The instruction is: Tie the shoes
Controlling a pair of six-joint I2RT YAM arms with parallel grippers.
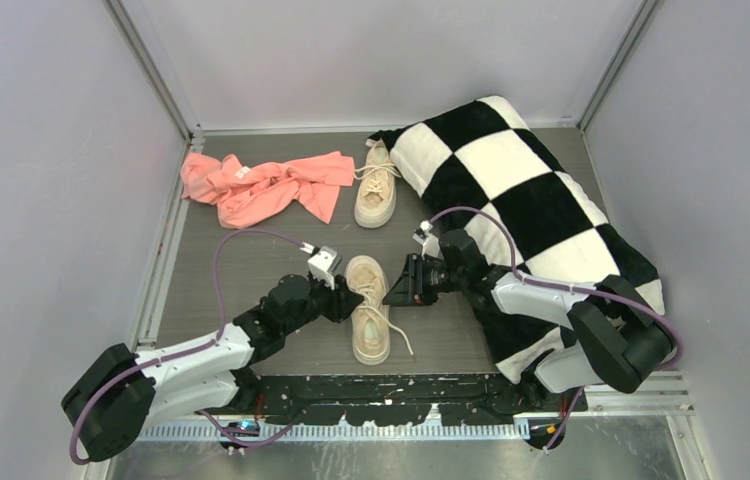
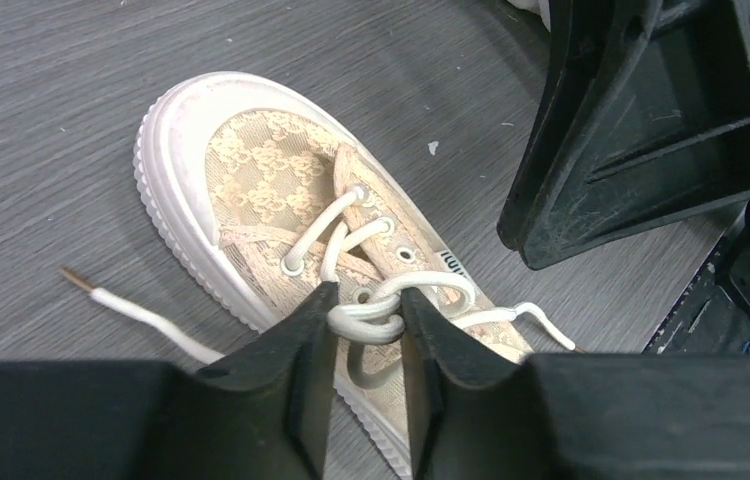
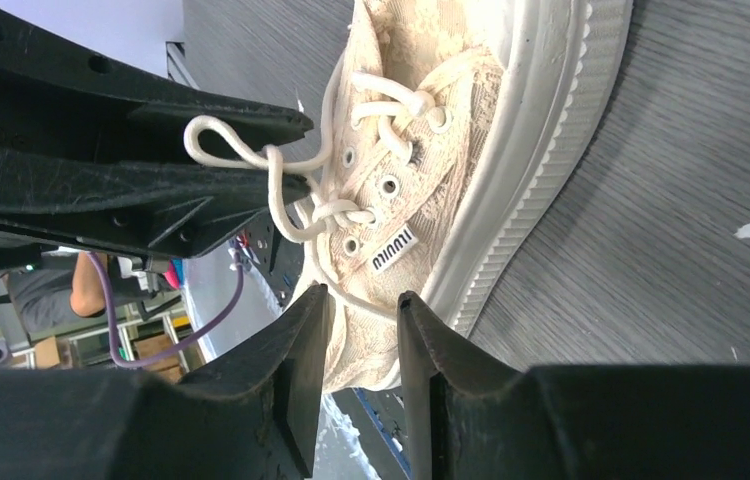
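Note:
A beige lace-patterned shoe [image 1: 370, 340] lies in the centre front, white laces [image 2: 421, 285] looped over it. My left gripper is at the laces, a white loop between its fingertips; whether it grips it is unclear. My right gripper is low beside the shoe, fingertips a little apart, a lace running behind them. In the right wrist view, a lace loop lies across the left gripper's fingers. A second beige shoe [image 1: 375, 205] sits at the back.
A pink cloth [image 1: 261, 185] lies at the back left. A large checkered cushion [image 1: 506, 160] fills the right side. Bare table [image 1: 211, 270] is open on the left.

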